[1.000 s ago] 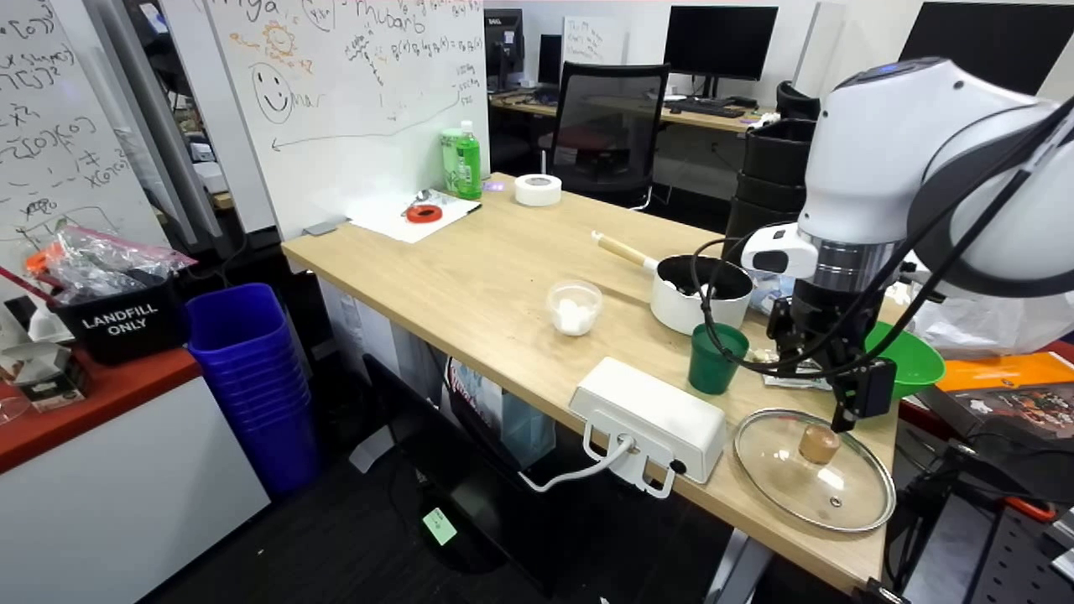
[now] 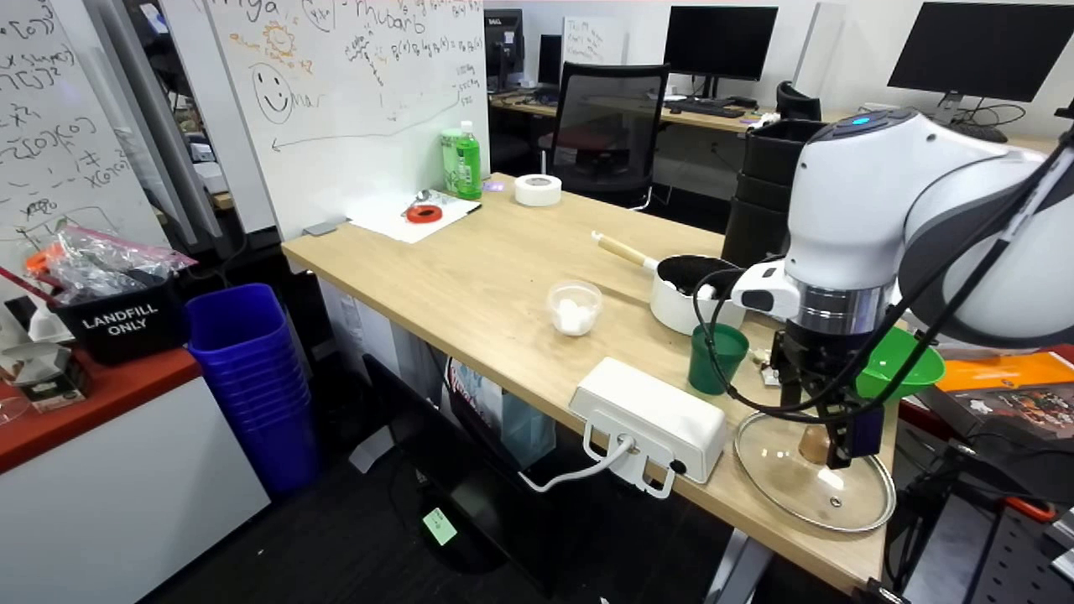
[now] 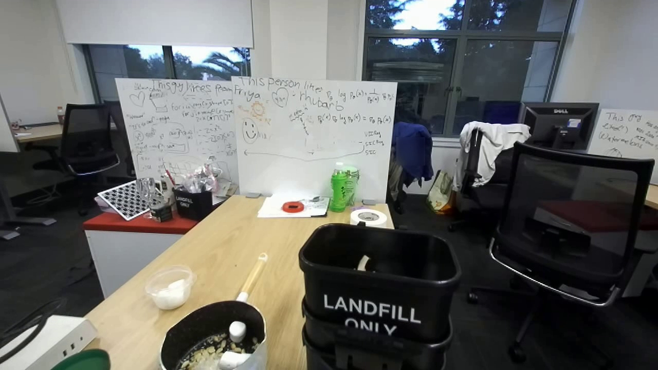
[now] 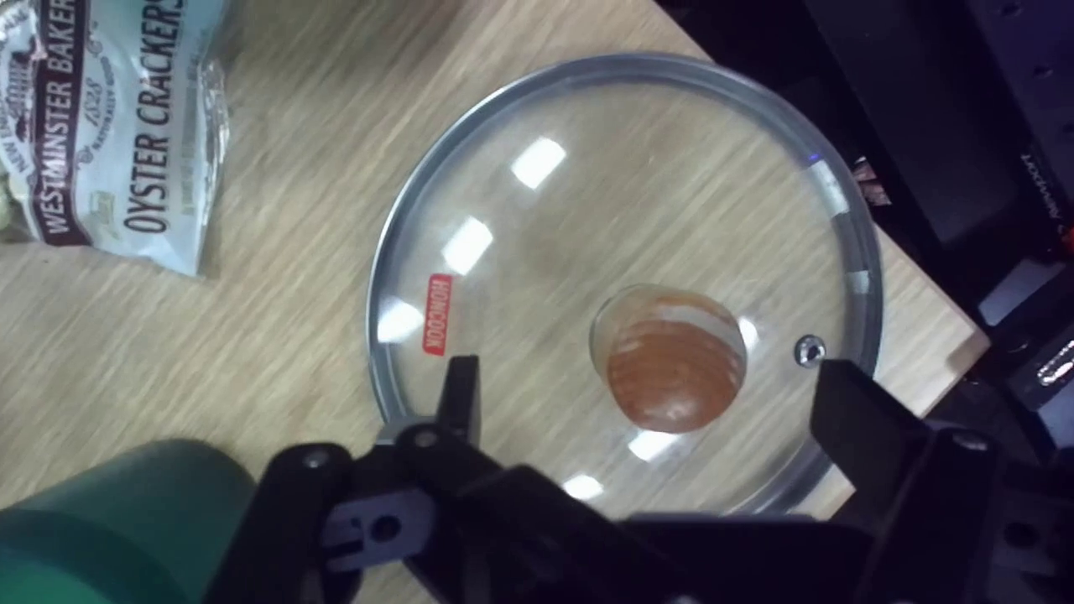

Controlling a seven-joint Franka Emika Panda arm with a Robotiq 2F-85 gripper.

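A glass lid (image 4: 523,332) with a steel rim and a brown wooden knob (image 4: 675,367) lies flat on the table corner. In the wrist view my gripper stands open over it, one finger to each side of the knob and nothing held. Exterior view 1 has the gripper (image 2: 836,433) low over the lid (image 2: 795,483), partly covering the knob (image 2: 813,441). Whether a fingertip touches the glass, I cannot tell. Farther back sits the white pot (image 2: 676,306), uncovered; its contents (image 3: 209,354) show pale bits and white pieces.
Close to the lid stand a green cup (image 2: 712,364), a cracker bag (image 4: 131,131) and a white power box (image 2: 649,413). A green bowl (image 2: 911,364) is behind the gripper. Bare table lies beyond the clear tub (image 2: 575,308). Stacked black bins (image 3: 379,302) flank the pot.
The gripper has come down and slightly toward the camera, from above the lid's far side to around its knob. The lid has not moved.
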